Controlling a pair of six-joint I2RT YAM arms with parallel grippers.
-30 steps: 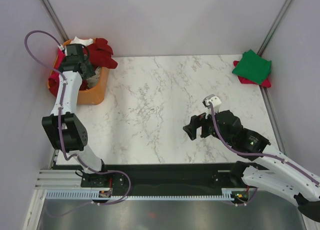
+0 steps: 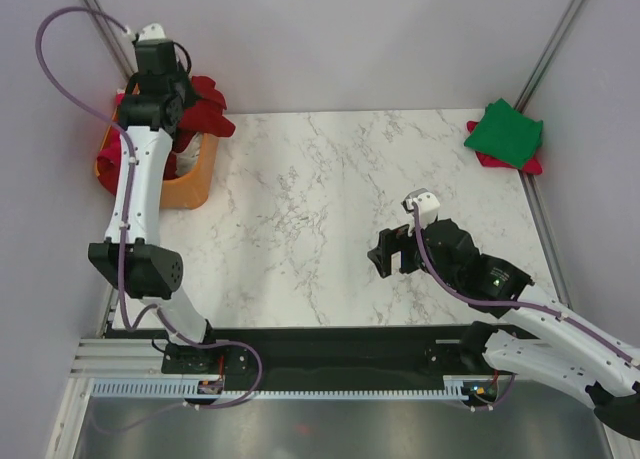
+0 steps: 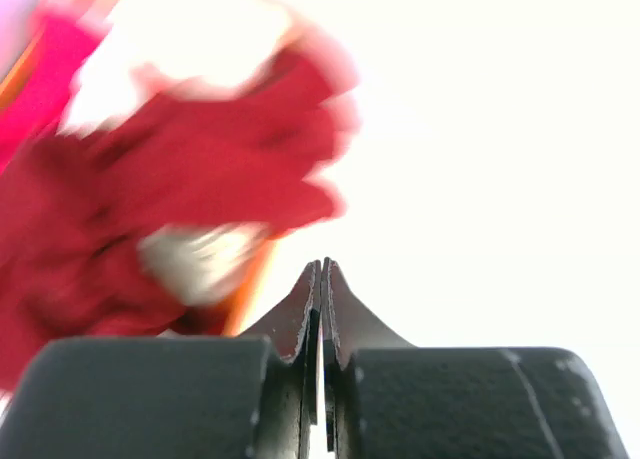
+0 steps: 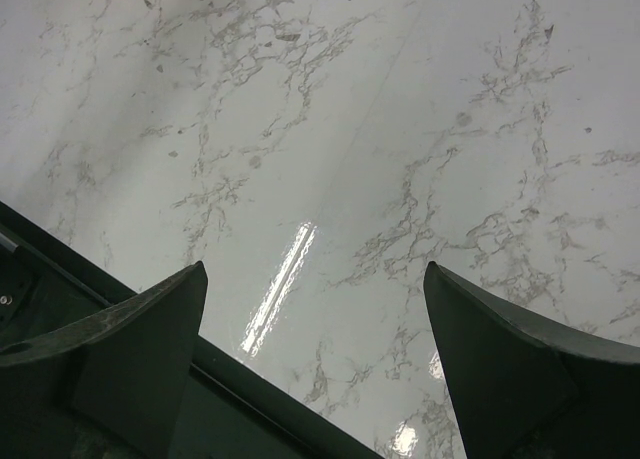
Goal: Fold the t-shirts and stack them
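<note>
An orange bin [image 2: 190,189] at the back left holds crumpled shirts, among them a red shirt [image 3: 200,159] and a pale one [image 3: 200,259]. My left gripper is above the bin, shut, with no cloth showing between its fingers; its view is blurred. At the back right a folded green shirt [image 2: 505,131] lies on a red one [image 2: 525,164]. My right gripper stands open and empty over the bare table at the front right.
The marble table [image 2: 310,209] is clear through the middle. Walls border it at back and sides, with a dark edge [image 2: 310,334] along the front.
My left arm has risen out of the bin, its gripper shifting toward the back and now standing higher over the shirts. The right arm has barely moved.
</note>
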